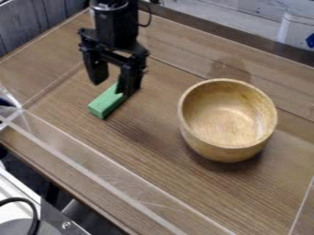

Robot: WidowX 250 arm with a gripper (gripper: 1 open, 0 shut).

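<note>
The black robot gripper [114, 72] is at the upper left of the camera view, open, with its fingers pointing down over a green block [106, 106]. The block lies flat on the wooden table and is partly hidden at its far end by the gripper. Whether the fingers touch it cannot be told. A round light wooden bowl [226, 120] stands empty on the right.
The wooden table [160, 188] is mostly clear, especially in front and at the far back. Cables and a white object [18, 218] are at the lower left corner. A blue item sits at the right edge.
</note>
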